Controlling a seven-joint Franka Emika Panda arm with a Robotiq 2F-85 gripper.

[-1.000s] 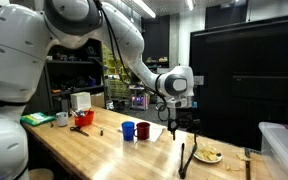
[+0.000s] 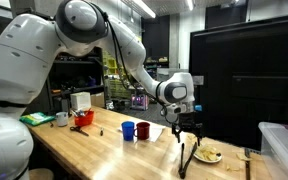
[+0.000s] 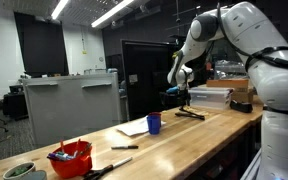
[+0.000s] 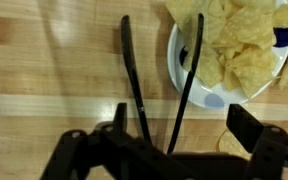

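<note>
A pair of black tongs (image 2: 187,161) lies on the wooden table, its two arms spread in a narrow V. My gripper (image 2: 187,134) hangs above the tongs, pointing down, with its fingers wide apart. From the wrist, both tong arms (image 4: 135,80) run between the gripper's separated fingers (image 4: 249,130), and nothing is gripped. The joined end of the tongs is hidden behind the gripper's body there. Beside the tongs stands a white plate of yellow chips (image 4: 246,45), also visible as a plate (image 2: 206,155) in the first exterior view.
A blue cup (image 2: 128,131) and a dark red cup (image 2: 143,131) stand farther along the table. A red container (image 3: 71,158) holds several items. A clear plastic bin (image 2: 281,148) sits at the right. The table's front middle is clear.
The arm has come down slightly, bringing the gripper nearer the tongs. The tongs, plate and cups have stayed where they were.
</note>
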